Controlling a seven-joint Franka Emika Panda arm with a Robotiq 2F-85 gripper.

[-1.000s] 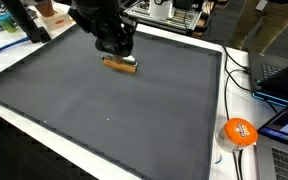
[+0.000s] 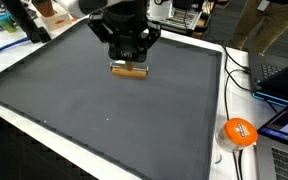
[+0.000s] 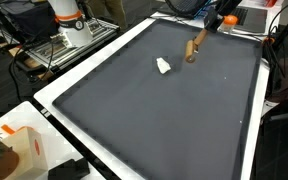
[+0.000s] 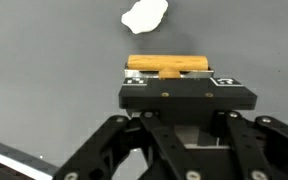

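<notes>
A wooden mallet-like piece has a round head (image 4: 169, 62) and a thinner handle (image 3: 206, 40). My gripper is shut on the handle, its fingers close behind the head in the wrist view. In exterior view 1 the wooden head (image 2: 129, 71) shows below the black gripper (image 2: 129, 55), lying nearly level across the view. Whether the head touches the grey board cannot be told. A small white object (image 3: 163, 65) lies on the board beside the mallet; the wrist view has this white object (image 4: 144, 15) beyond the head. In exterior view 1 the arm hides it.
The dark grey board (image 2: 114, 125) is bare over most of its surface. An orange-topped round item (image 2: 238, 133) and a laptop (image 2: 282, 150) stand off its right side. Cables (image 2: 229, 85) run along the right edge, and clutter lies behind the far left edge.
Gripper and mallet have shifted a little to the right in exterior view 1. The head has turned from slanted to nearly level. The white object, mostly hidden before, is still mostly hidden there.
</notes>
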